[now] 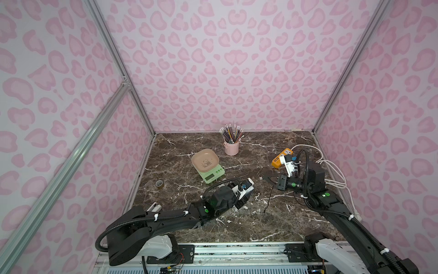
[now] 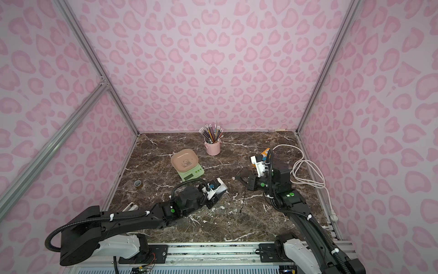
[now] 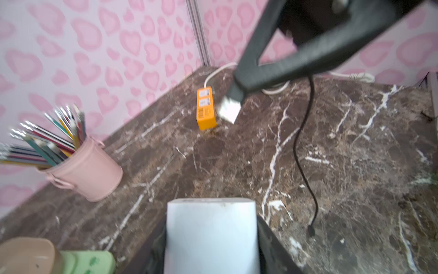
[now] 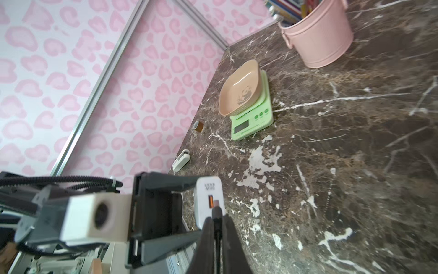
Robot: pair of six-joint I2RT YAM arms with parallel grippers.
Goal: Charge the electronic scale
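The green electronic scale with its beige tray stands on the table left of centre. My left gripper is shut on a white charger block; its face, with an orange port, shows in the right wrist view. To its right, my right gripper is shut on one end of a black charging cable. The silver USB plug sticks out of those fingers, pointing left, apart from the charger block. The cable's small far end hangs down or rests on the table; I cannot tell which.
An orange power strip with a white cord lies behind the right arm. A pink bucket of pencils stands at the back. A small tape roll lies far left. Bare table separates scale and strip.
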